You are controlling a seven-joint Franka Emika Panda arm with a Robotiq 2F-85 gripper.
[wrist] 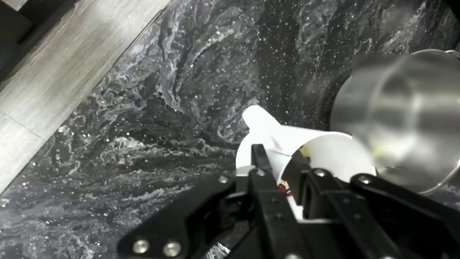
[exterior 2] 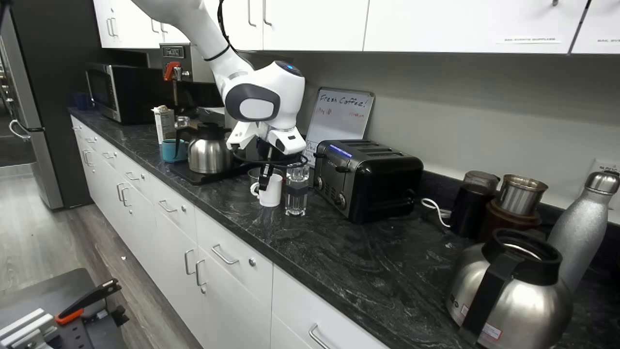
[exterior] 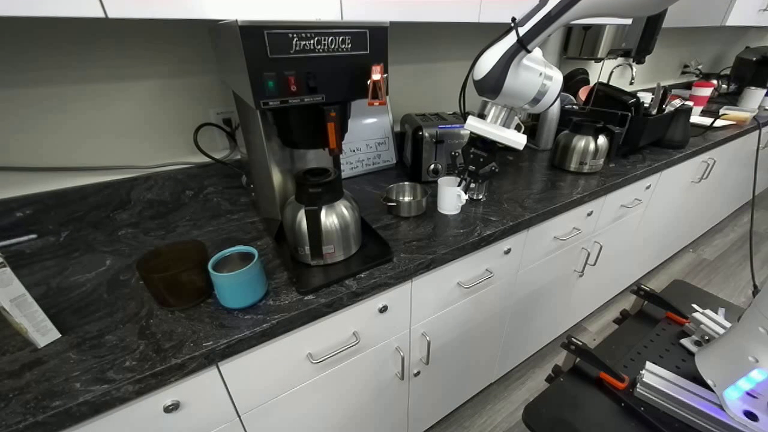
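A white mug point(exterior: 451, 195) stands on the dark counter beside a small steel pot point(exterior: 407, 199). My gripper reaches down over it from above. In the wrist view, one finger is outside the mug wall and the other dips inside the rim. A strip of the white wall point(wrist: 278, 170) shows between the narrowly spaced fingers, and the fingers look shut on it. Small yellow and red bits show inside the mug. The mug's handle point(wrist: 261, 117) sticks out close beside the fingers. In exterior view 2, the mug point(exterior 2: 271, 192) looks upright, with its base at the counter.
A clear glass point(exterior 2: 296, 195) stands close beside the mug and gripper. Behind them is a toaster point(exterior 2: 372, 177). The coffee maker's carafe point(exterior: 324, 227) and a blue mug point(exterior: 239, 281) are on the left. Bare counter lies along the front edge.
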